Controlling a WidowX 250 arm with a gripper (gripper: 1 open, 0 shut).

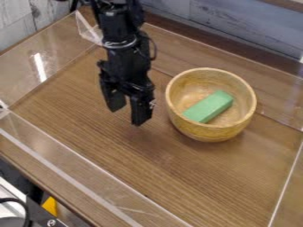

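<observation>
The black robot arm reaches down from the top centre of the camera view, its gripper point(128, 105) hanging open over the wooden table left of a beige bowl. Nothing shows between the fingers. A green block point(208, 107) lies in the bowl point(211, 130), tilted diagonally.
The wooden table point(142, 177) is clear in front and to the left. Pale walls edge the back and left. Cables and a small yellow item point(49, 205) are at the lower left, beyond the table's edge.
</observation>
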